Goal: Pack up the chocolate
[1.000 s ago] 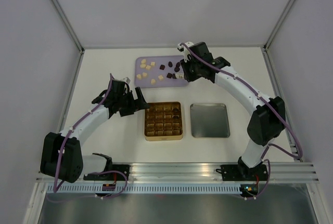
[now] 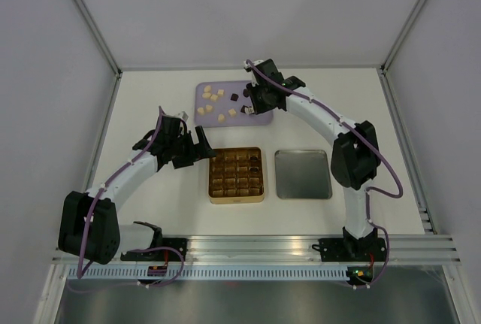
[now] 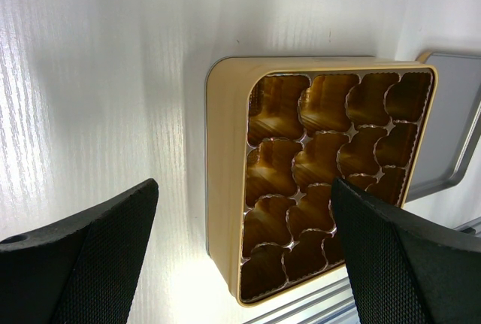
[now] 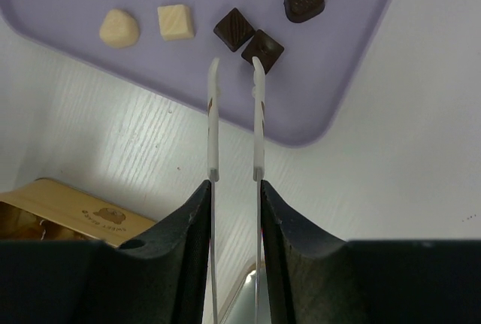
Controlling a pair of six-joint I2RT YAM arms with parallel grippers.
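Observation:
A purple tray (image 2: 212, 117) holds white and dark chocolates. In the right wrist view my right gripper hovers just below two dark square chocolates (image 4: 234, 28), its fingertips slightly apart; whether anything is between them I cannot tell clearly, though none shows. The gold box (image 2: 236, 196) with an insert of compartments sits below the tray in the top view; some upper-right compartments look darker. My left gripper (image 2: 203, 143) stands open at the box's upper left, the box seen beyond its fingers in the left wrist view.
A grey metal tray (image 2: 303, 174) lies right of the box. The white table is clear at the left and at the far right behind my right arm.
My right arm has moved leftward over the purple tray, toward the dark square chocolates. The left arm has stayed still.

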